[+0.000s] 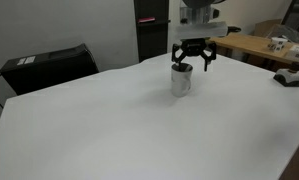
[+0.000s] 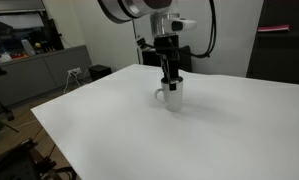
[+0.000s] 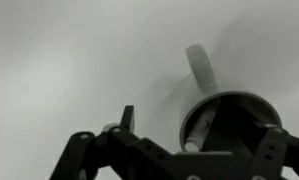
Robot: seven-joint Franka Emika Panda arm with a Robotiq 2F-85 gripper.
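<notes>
A white mug (image 1: 180, 82) stands upright on the white table, its dark inside facing up. In the wrist view, the mug's handle (image 3: 200, 68) points up and a light, pen-like object (image 3: 200, 130) leans inside the mug. My gripper (image 1: 191, 63) is open, low over the mug. One finger (image 3: 127, 118) lies outside the mug to the left in the wrist view, while the other overlaps its dark opening. Whether that second finger reaches below the rim, I cannot tell. In exterior view 2 a dark fingertip (image 2: 172, 85) covers part of the mug (image 2: 174, 100).
A black box-shaped device (image 1: 48, 69) with a cable sits at the table's back left. To the right, a wooden table (image 1: 251, 45) holds small items, with a dark and white object (image 1: 289, 77) nearby. The white table's front and left are otherwise clear.
</notes>
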